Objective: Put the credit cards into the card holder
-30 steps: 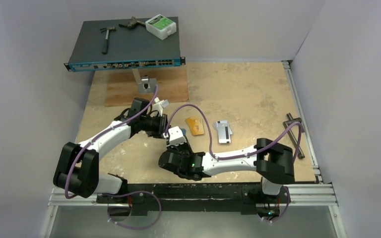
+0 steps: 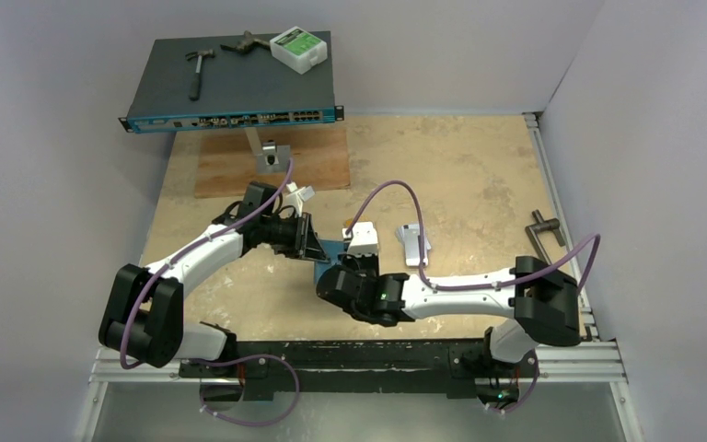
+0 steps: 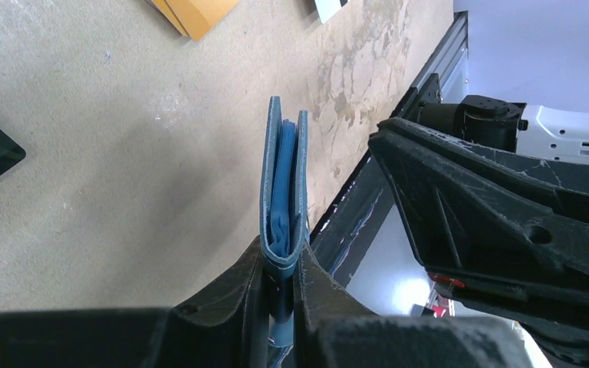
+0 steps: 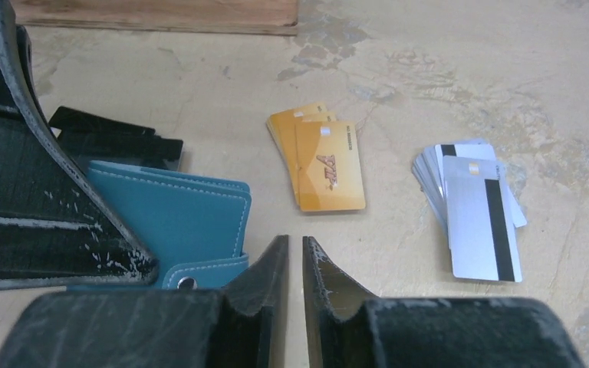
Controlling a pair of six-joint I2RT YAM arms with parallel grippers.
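A blue card holder [image 2: 325, 269] stands on edge over the table, and my left gripper is shut on it. From the left wrist the card holder [image 3: 281, 176] shows edge-on, its two leaves close together. Just to the right of the card holder [image 4: 180, 215] is my right gripper, slightly open, with a narrow gap and nothing seen between its fingertips. Gold cards [image 4: 326, 165] lie stacked beyond it. Silver cards [image 4: 479, 218] lie fanned to their right. Black cards [image 4: 115, 146] lie partly hidden behind the holder.
A wooden board [image 2: 331, 170] and a dark rack unit [image 2: 239, 78] holding tools stand at the back left. A dark metal tool [image 2: 545, 230] lies at the right edge. The table's back right [image 2: 451, 166] is clear.
The fingers of my right gripper closed at the blue card holder but did not get hold of it. My right gripper has moved right, away from the left one, exposing more of the blue holder and now covering most of the gold cards from above. The left arm looks still.
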